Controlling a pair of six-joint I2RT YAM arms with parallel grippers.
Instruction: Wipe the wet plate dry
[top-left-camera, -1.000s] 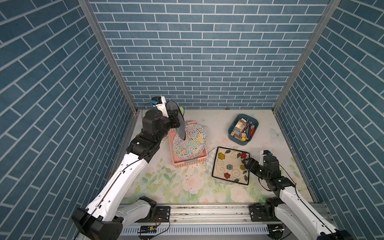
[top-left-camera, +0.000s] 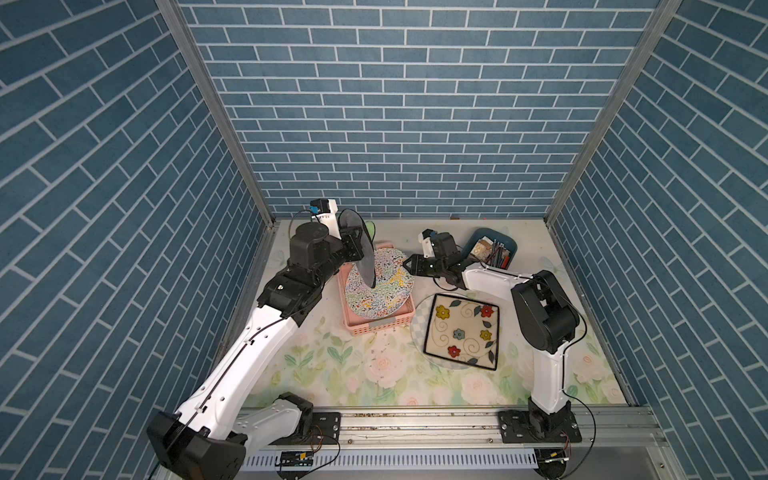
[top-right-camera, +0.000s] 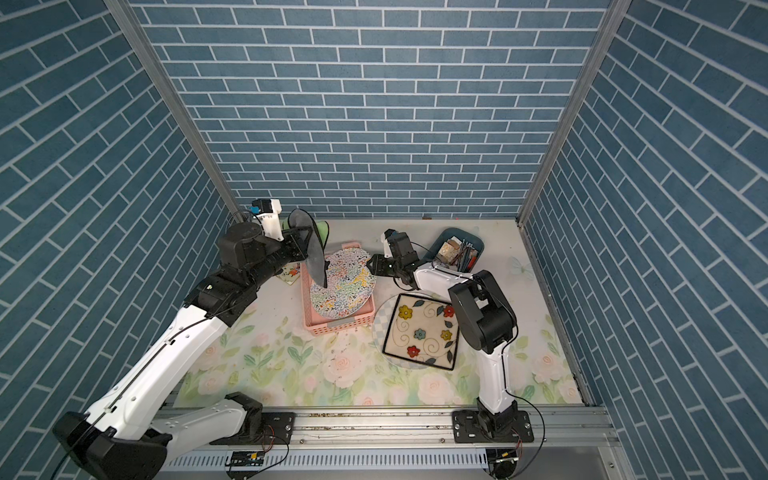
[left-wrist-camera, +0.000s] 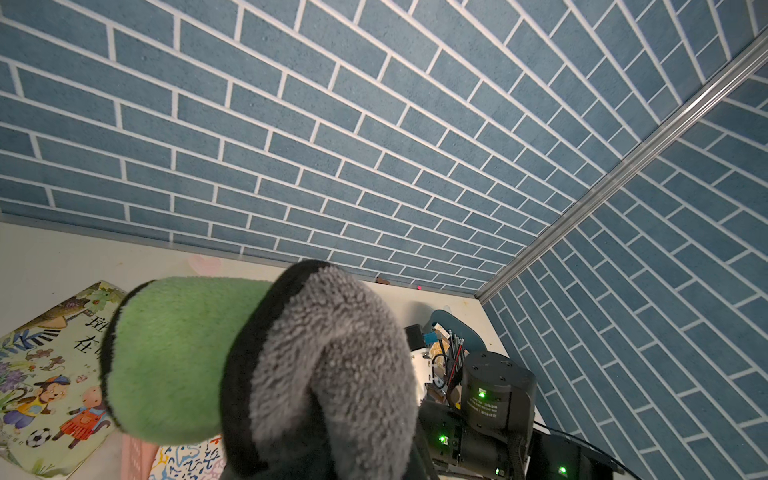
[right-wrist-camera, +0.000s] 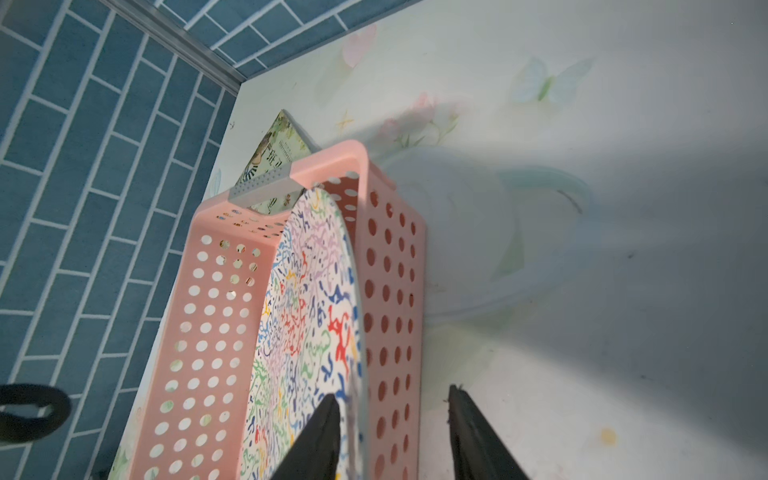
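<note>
My left gripper (top-left-camera: 349, 244) is shut on a folded grey and green cloth (left-wrist-camera: 352, 360), held raised over the left side of a pink basket (top-left-camera: 360, 324); its fingertips are hidden behind the cloth. A round, colourfully speckled plate (top-left-camera: 384, 292) leans in the basket. My right gripper is part open at the plate's right rim (right-wrist-camera: 336, 288), one finger in front of or beside the rim and the other outside the basket; whether it touches the plate I cannot tell.
A square flowered tray (top-left-camera: 468, 344) on a round mat lies front right. A dark blue bin (top-left-camera: 500, 240) with small items stands back right, partly behind my right arm. A picture book lies at the left. Blue tiled walls surround the table.
My right gripper has moved from the front right, up and leftward, to the plate in the basket. The left gripper with the cloth has shifted only slightly.
</note>
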